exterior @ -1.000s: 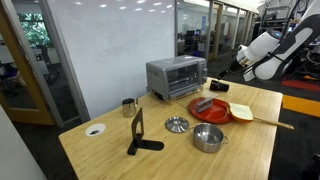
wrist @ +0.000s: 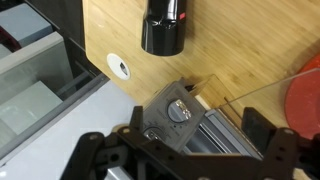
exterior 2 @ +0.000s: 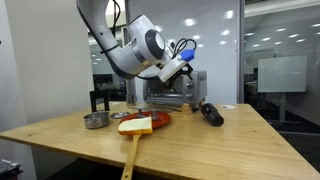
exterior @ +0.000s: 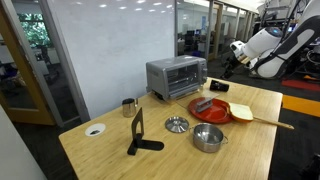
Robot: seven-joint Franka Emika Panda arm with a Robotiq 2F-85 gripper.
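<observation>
My gripper is open in the wrist view, its two dark fingers wide apart at the bottom edge with nothing seen between them. A silver toaster oven shows beyond the fingertips, with its knobs facing up in that view. In exterior view 2 the arm reaches across in front of the oven, and the gripper is hard to make out there. A black cylindrical object lies on the table at the top of the wrist view. The same black object sits right of the oven in exterior view 1.
A red plate lies before the oven, with a pale board and wooden handle beside it. A steel pot, a lid, a black stand and a mug stand nearby. The table's near left is mostly bare.
The arm has shifted a little at the right of exterior view 1, its white link stretching further left. The objects on the table have not moved.
</observation>
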